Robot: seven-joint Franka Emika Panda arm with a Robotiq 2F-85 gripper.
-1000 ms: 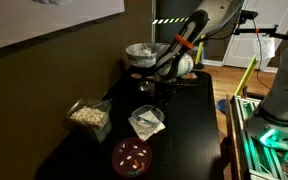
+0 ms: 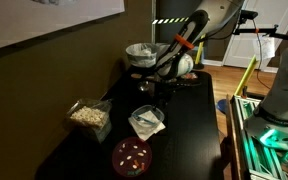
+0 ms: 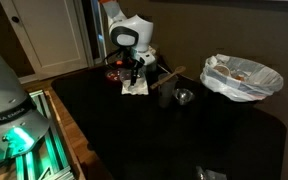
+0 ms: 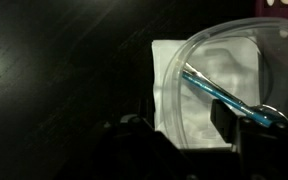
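Note:
A clear plastic container (image 4: 174, 95) rests on a white napkin (image 4: 164, 62); inside it lies a utensil with a blue handle (image 4: 212, 88) and a metal end. My gripper is open, its dark fingers (image 4: 230, 122) spread over the container in the wrist view, and nothing shows gripped between them. In exterior view 1 the container (image 2: 146, 122) is on the black table, with my gripper (image 2: 163, 96) just beyond it. From the other side, the napkin (image 3: 135, 87) appears below my gripper (image 3: 135, 75). Whether the fingers touch the container cannot be told.
A dark red plate (image 2: 131, 168) with small pieces is at the near end. By the wall stands a bag of pale contents (image 2: 89, 117). A dark cup (image 3: 165, 96) with a wooden spoon and a white-lined basket (image 3: 246, 92) stand elsewhere. The table's right side (image 2: 194, 140) is clear.

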